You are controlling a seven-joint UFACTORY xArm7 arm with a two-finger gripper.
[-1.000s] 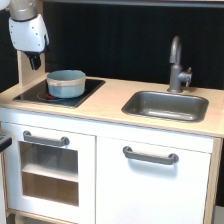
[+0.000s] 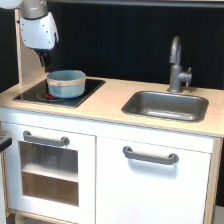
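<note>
A blue-grey pot (image 2: 68,88) stands upright on the black stovetop (image 2: 92,87) at the left of the toy kitchen counter. The robot's white and grey arm reaches down from the upper left. At its lower end, my gripper (image 2: 45,64) is a small dark shape just above and left of the pot's rim. Its fingers are too small and dark against the backdrop to show whether they stand apart or together. Whether it touches the pot is unclear.
A steel sink (image 2: 165,105) with a grey faucet (image 2: 178,65) is set into the right side of the counter. Bare wooden counter (image 2: 115,98) lies between stovetop and sink. Below are a white cabinet door (image 2: 150,185) and an oven door with a handle (image 2: 46,139).
My arm and gripper have shifted a little to the right, closer to the pot. The pot looks to be in the same place.
</note>
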